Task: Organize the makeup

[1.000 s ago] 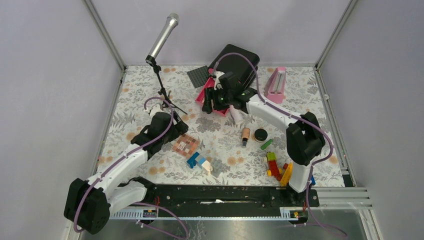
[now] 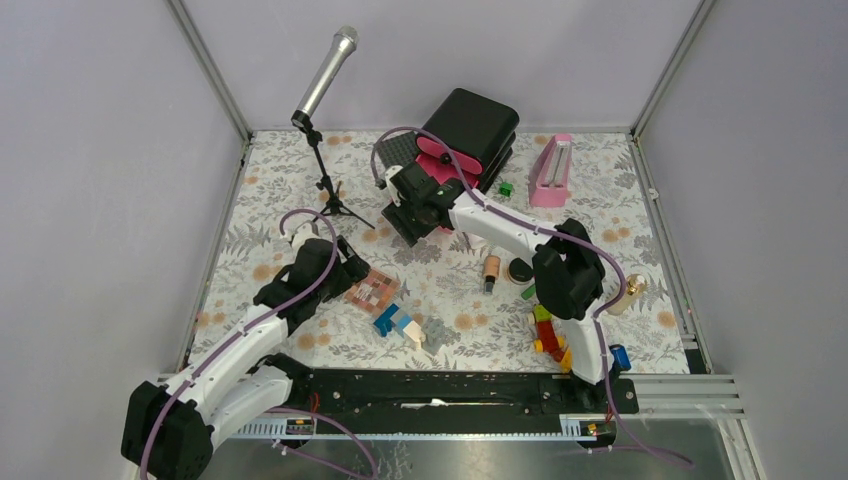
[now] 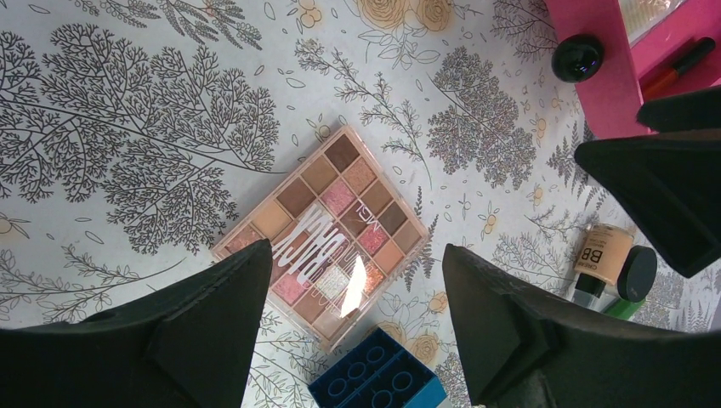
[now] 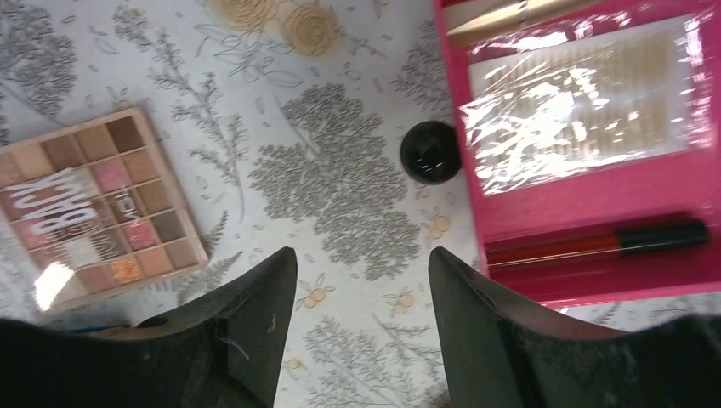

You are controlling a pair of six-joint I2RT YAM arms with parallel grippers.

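An eyeshadow palette (image 3: 327,234) with a clear lid lies flat on the patterned cloth, below and ahead of my left gripper. That gripper's fingers are apart with nothing held. Beside the pink drawer (image 4: 476,191) of the black case (image 2: 480,125), my right gripper hangs open over bare cloth. Inside the drawer lie a plastic packet (image 4: 587,102) and a dark-capped red tube (image 4: 595,246); a round black knob (image 4: 431,152) is on its wall. A foundation bottle (image 3: 604,253) and a round black-lidded jar (image 2: 520,270) are on the cloth to the right.
Toy bricks (image 2: 400,325) lie just in front of the palette, and more bricks (image 2: 547,335) at front right. A microphone stand (image 2: 328,190) rises at back left. A pink holder (image 2: 550,172) stands at back right.
My right gripper has moved left and slightly towards the front, from over the drawer to its left side. The left gripper has shifted a little left and lower. The palette has stayed put.
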